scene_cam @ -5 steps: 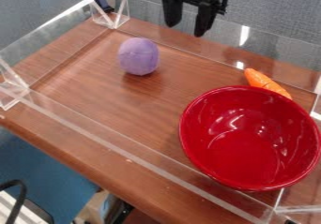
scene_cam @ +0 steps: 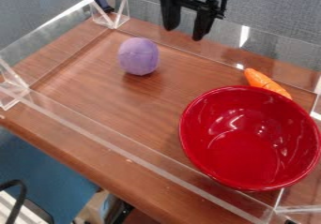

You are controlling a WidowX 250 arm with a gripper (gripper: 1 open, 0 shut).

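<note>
My black gripper (scene_cam: 189, 16) hangs at the top centre, above the back of the wooden table (scene_cam: 126, 115), its two fingers apart with nothing visible between them. A purple ball (scene_cam: 138, 57) rests on the wood to the left. A large empty red bowl (scene_cam: 249, 139) stands at the front right, and an orange carrot-shaped object (scene_cam: 264, 82) lies just behind it.
Clear plastic walls (scene_cam: 113, 156) border the work area on the sides visible. The middle of the table is free. Blue floor, a cable and a cardboard piece show below the table at the lower left.
My gripper has moved very slightly downward and to the left. The objects on the table have stayed put.
</note>
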